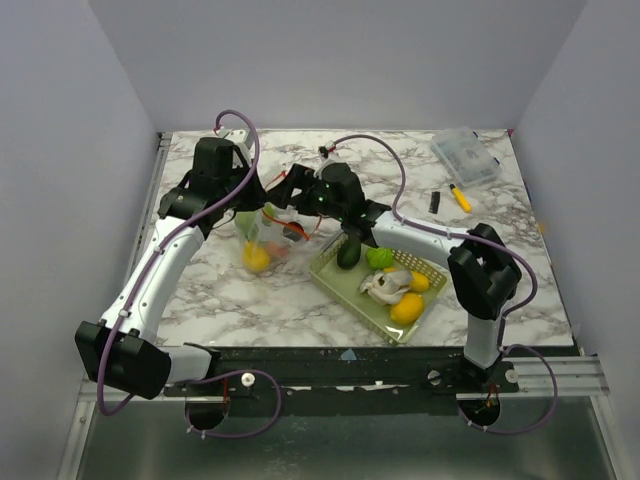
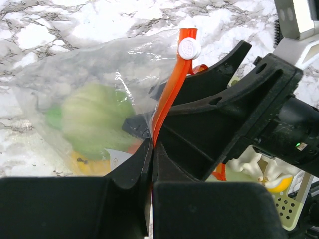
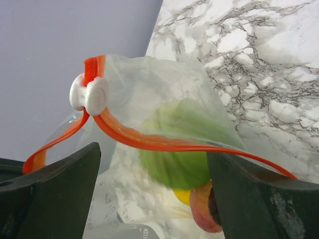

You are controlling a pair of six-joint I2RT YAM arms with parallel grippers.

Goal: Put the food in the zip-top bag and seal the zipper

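The clear zip bag [image 2: 65, 84] with orange zipper rim and white slider [image 2: 189, 48] holds a green round item [image 2: 94, 114], a yellow item [image 1: 255, 257] and a reddish item [image 3: 202, 209]. My left gripper is shut on the bag's orange rim, holding it up. My right gripper is open, reaching into the bag's mouth, its fingers either side of the green item deeper inside.
A green tray [image 1: 360, 305] to the right holds an avocado, lemons, a green item and a pale crumpled thing. A plastic container [image 1: 464, 152], yellow tool and dark bar lie at the back right.
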